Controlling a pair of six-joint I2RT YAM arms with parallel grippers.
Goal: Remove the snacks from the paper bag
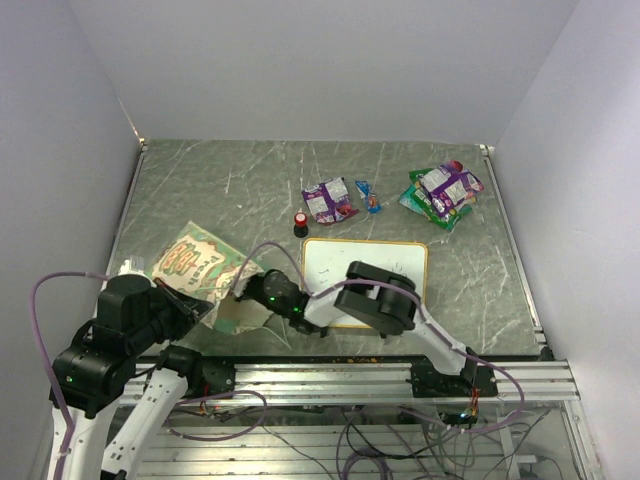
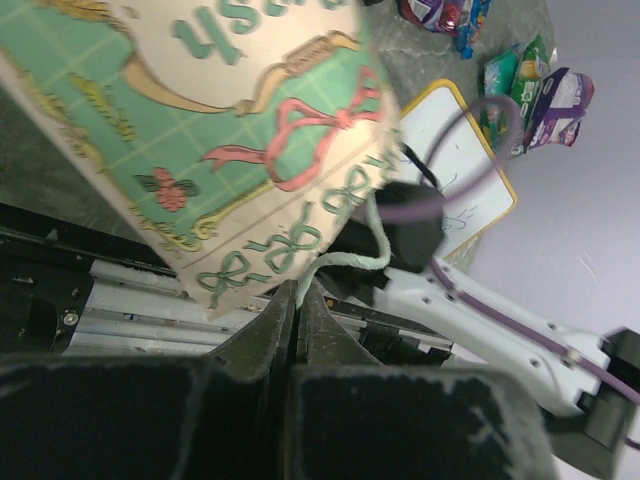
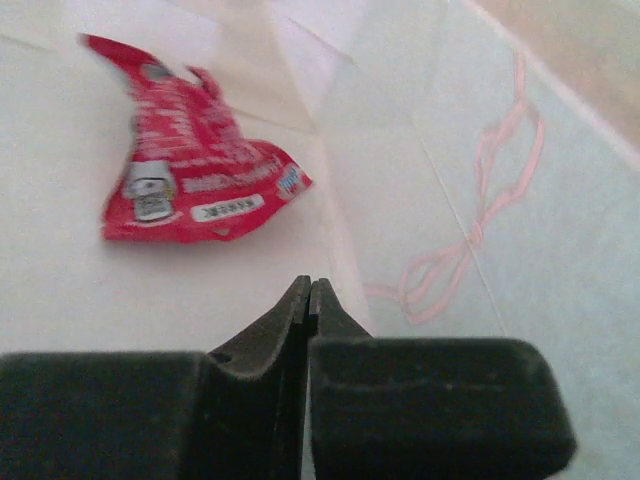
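The paper bag [image 1: 188, 262] lies on its side at the left of the table, its printed face up; in the left wrist view the bag [image 2: 230, 95] fills the upper left. My left gripper is shut on the bag's pale green cord handle [image 2: 352, 260]. Inside the bag, a small red snack packet [image 3: 190, 165] rests on the pale paper, seen in the right wrist view. My right gripper is shut with nothing between its fingers. The packet sits beyond its tips, up and to the left, apart from them.
Purple snack bags [image 1: 330, 201], a small blue packet [image 1: 369, 196] and a pile of snack bags [image 1: 443, 194] lie at the back. A dark bottle with a red cap [image 1: 300, 224] stands near the whiteboard [image 1: 365, 262]. My right arm crosses the whiteboard.
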